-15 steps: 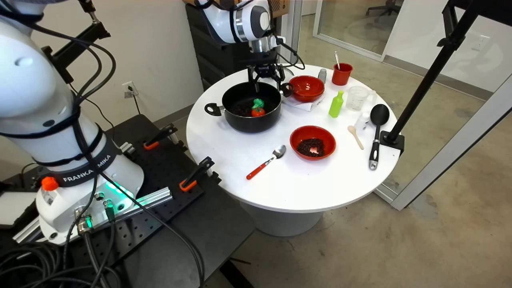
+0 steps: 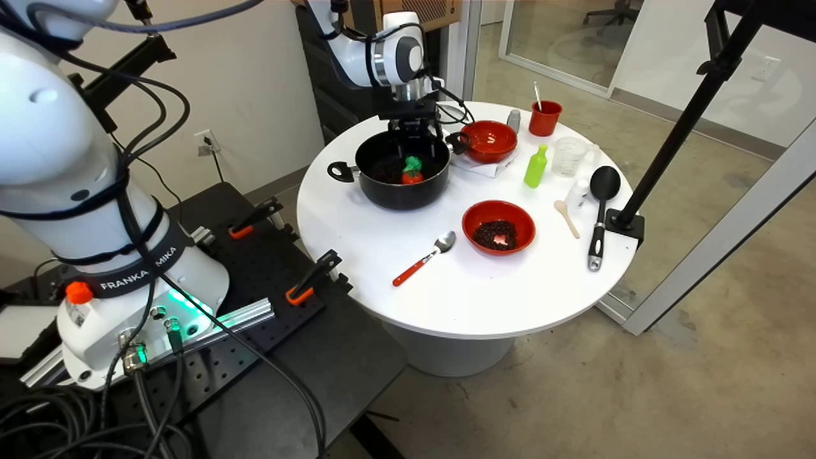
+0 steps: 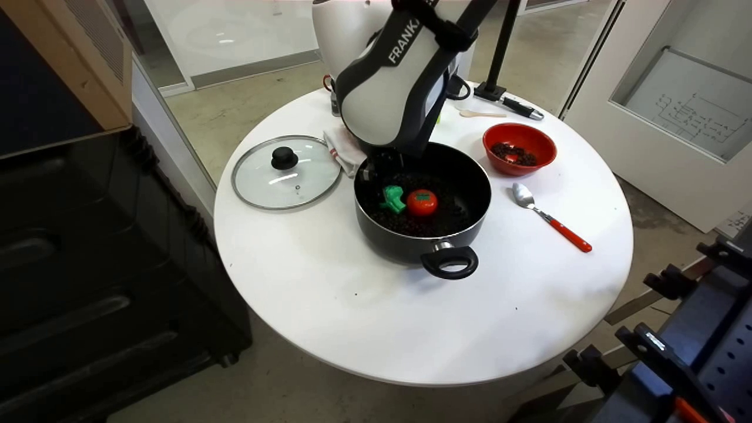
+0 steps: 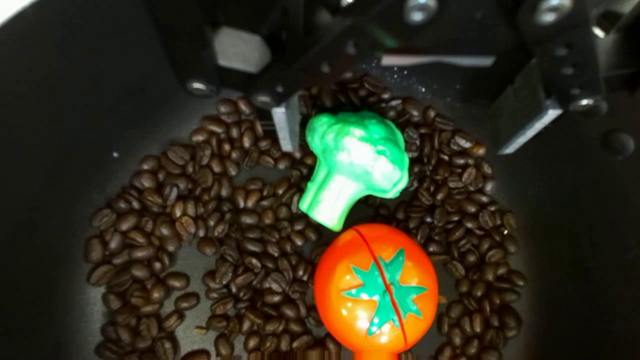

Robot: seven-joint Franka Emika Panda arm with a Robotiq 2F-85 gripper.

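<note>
My gripper (image 2: 418, 142) is open and reaches down over the far side of the black pot (image 2: 405, 196). Inside the pot, in the wrist view, a green toy broccoli (image 4: 360, 156) lies on dark brown beans (image 4: 258, 210), its stem toward a red-orange toy tomato (image 4: 375, 288). Both fingers are in that view: the left finger (image 4: 286, 127) is close beside the broccoli's head, while the right finger (image 4: 528, 120) stands well away from it. Nothing is gripped. In exterior view 2 the arm hides most of the gripper, but the broccoli (image 3: 393, 198) and tomato (image 3: 421, 203) show.
A glass lid (image 3: 285, 184) lies beside the pot. Around it stand an empty red bowl (image 2: 489, 140), a red bowl (image 2: 522, 229) with beans and a green bottle (image 2: 536, 167). A red-handled spoon (image 2: 421, 264) lies in front. The pot's wall surrounds my fingers.
My gripper has come down and slightly to the left in exterior view 1, from above the pot's rim to lower in the pot. The pot and toys look unmoved.
</note>
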